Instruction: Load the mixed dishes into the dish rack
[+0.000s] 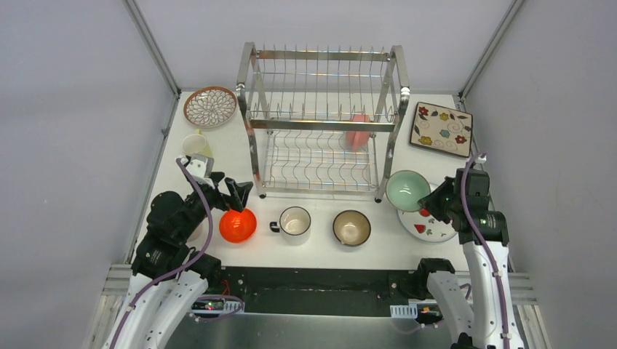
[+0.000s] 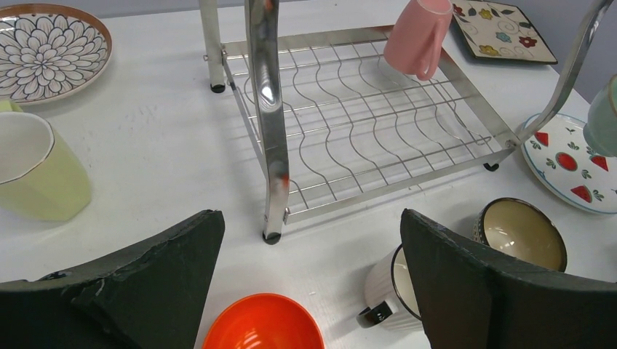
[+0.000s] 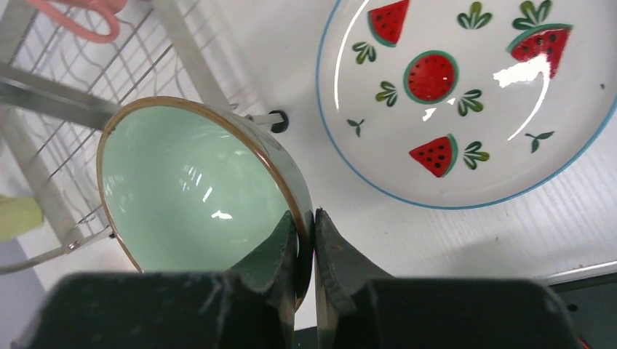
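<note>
My right gripper is shut on the rim of a green bowl (image 3: 185, 182), held up beside the right front leg of the steel dish rack (image 1: 324, 123), over the edge of a watermelon plate (image 3: 466, 102). A pink mug (image 2: 413, 40) is on the rack's lower level. My left gripper stands open at the left, empty, above an orange bowl (image 2: 262, 327) and near a white mug (image 2: 382, 287). A brown bowl (image 1: 351, 227) sits at front centre.
A patterned plate (image 1: 210, 106) and a pale yellow mug (image 2: 40, 174) are at the left. A square floral plate (image 1: 440, 129) lies at the back right. The rack's upper level is empty.
</note>
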